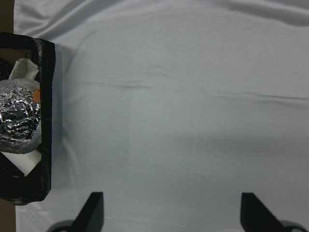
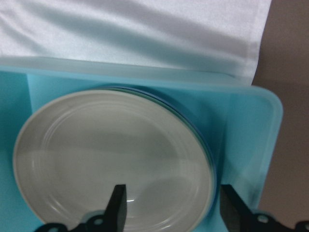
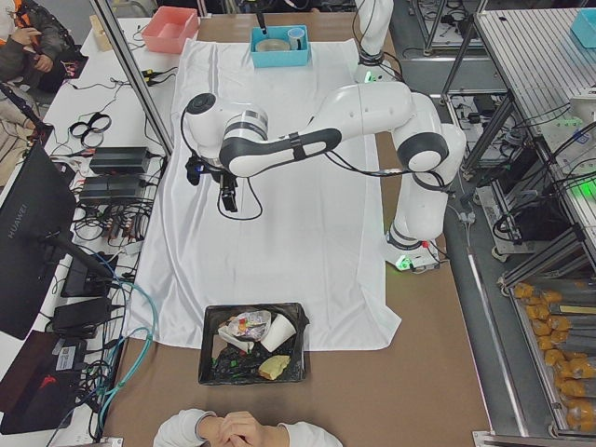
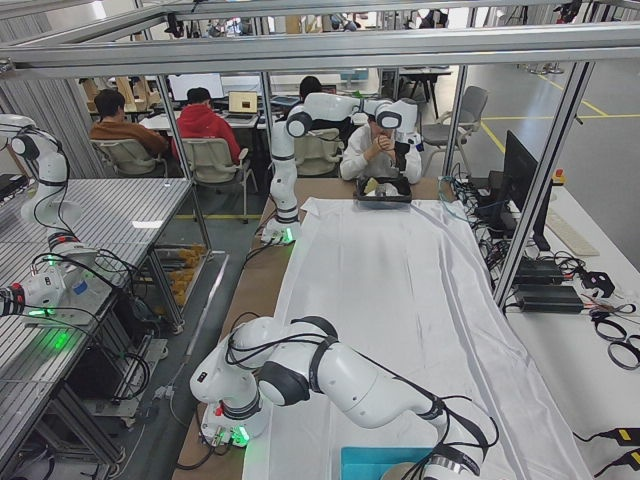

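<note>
My left gripper hangs open over the white cloth (image 3: 279, 233), nothing between its fingers, beside a black bin (image 3: 252, 376) holding crumpled wrappers (image 3: 250, 325), a white cup (image 3: 278, 331) and other scraps. At the far end, my right gripper is open above a blue tray (image 2: 246, 140) with an oval-looking pale plate (image 2: 106, 145) lying in it on other blue-rimmed pieces. A small blue item (image 3: 296, 37) also sits in that tray in the camera left view.
A pink container (image 3: 170, 29) stands at the back left. A monitor (image 3: 33, 233), cables and black boxes crowd the side table. A person's hands (image 3: 240, 430) rest at the near edge beside the bin. The middle of the cloth is clear beneath the left arm.
</note>
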